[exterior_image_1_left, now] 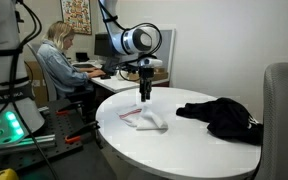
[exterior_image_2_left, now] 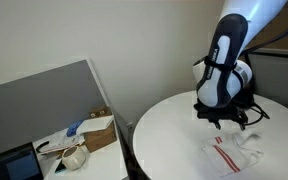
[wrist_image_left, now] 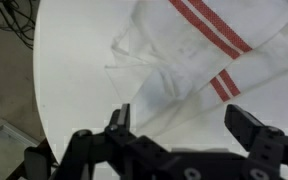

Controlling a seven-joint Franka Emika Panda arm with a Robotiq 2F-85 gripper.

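A white cloth with red stripes (exterior_image_1_left: 139, 117) lies loosely folded on the round white table (exterior_image_1_left: 174, 150). In the wrist view the cloth (wrist_image_left: 189, 60) fills the upper middle and right, one crumpled fold reaching down toward the fingers. My gripper stands open, its two fingers wide apart with nothing gripped. In exterior view 1 the gripper (exterior_image_1_left: 145, 95) hangs above the cloth, pointing down. From the other side, in exterior view 2, the cloth (exterior_image_2_left: 229, 152) lies just below the gripper (exterior_image_2_left: 229, 122).
A heap of black cloth (exterior_image_1_left: 224, 118) lies on the table's right side. A grey chair (exterior_image_1_left: 282, 120) stands at the near right edge. Behind the table a person (exterior_image_1_left: 59, 60) sits at a desk. The table's front is clear.
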